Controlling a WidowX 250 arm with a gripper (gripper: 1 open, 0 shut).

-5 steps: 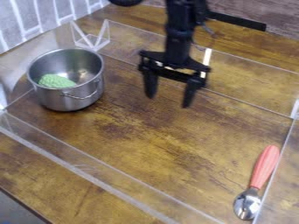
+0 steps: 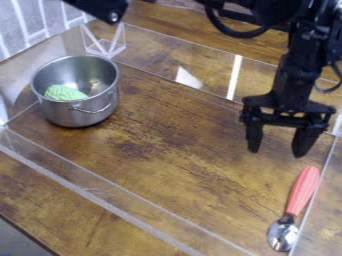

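Note:
The black gripper (image 2: 278, 139) hangs at the right of the camera view, fingers open and pointing down, with nothing between them. Below it, near the right edge, an ice cream scoop with a red handle (image 2: 301, 193) and metal head lies on the wooden table (image 2: 160, 180). At the upper left stands a steel pot (image 2: 94, 110) with a light green object (image 2: 63, 92) inside.
Clear taped strips and edges border the work area. A white triangular piece (image 2: 187, 78) lies toward the back. The middle and front of the table are clear.
The gripper has moved from the upper middle to the right, toward the scoop's side of the table, staying open. The pot and scoop have not moved.

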